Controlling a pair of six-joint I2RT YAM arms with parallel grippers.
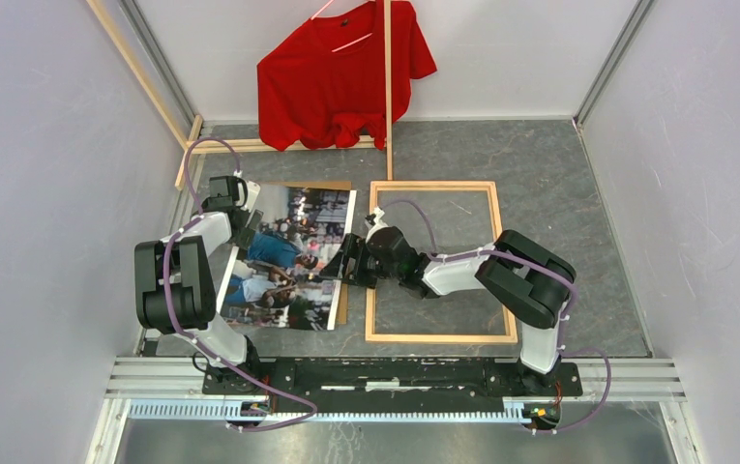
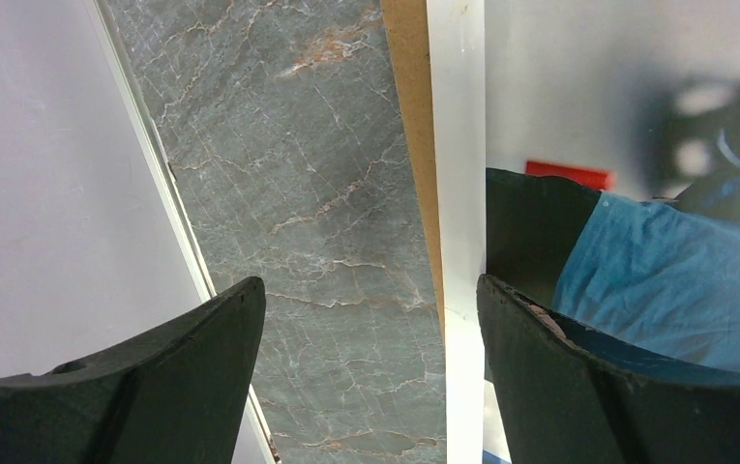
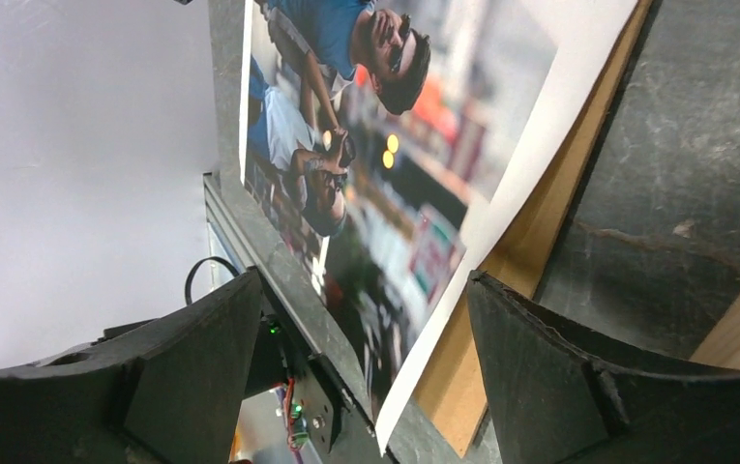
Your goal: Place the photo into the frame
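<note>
The photo (image 1: 293, 256) of people on a street lies over a brown backing board (image 1: 342, 309) on the left side of the floor. Its right white border is curled up off the board (image 3: 530, 232) in the right wrist view. My right gripper stands part open at that border, one finger on either side of it, not closed on it. At the photo's left border, my left gripper is open, with a strip of board showing beside the white margin. An empty wooden frame (image 1: 433, 338) lies to the right, partly under my right arm.
Behind hangs a red shirt (image 1: 337, 77) by a wooden pole (image 1: 389, 87). White walls close in both sides. Grey floor (image 1: 549, 184) is free right of the frame, and a narrow gap separates board and frame.
</note>
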